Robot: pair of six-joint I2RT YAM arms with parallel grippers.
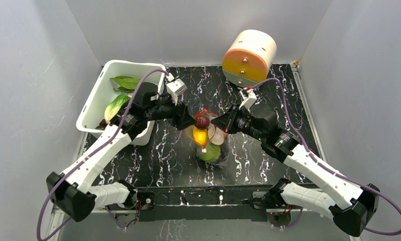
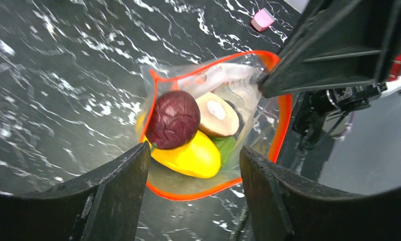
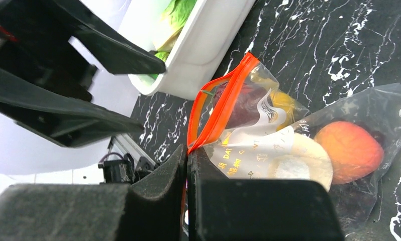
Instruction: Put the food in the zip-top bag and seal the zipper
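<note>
The zip bag (image 1: pixel 211 150) stands on the marble surface, its orange-rimmed mouth open. Inside are a dark red round item (image 2: pixel 173 120), a yellow item (image 2: pixel 188 155), a pale slice-like item (image 2: pixel 217 114), something green and an orange fruit (image 3: pixel 348 150). My left gripper is open above the mouth, fingers apart with nothing gripped between them. My right gripper is shut at the orange zipper edge, pinching the bag there.
A white bin (image 1: pixel 90 108) with leafy vegetables stands at back left. A rounded drawer box (image 1: pixel 248 52) stands at back right. Bare marble (image 1: pixel 254 160) surrounds the bag.
</note>
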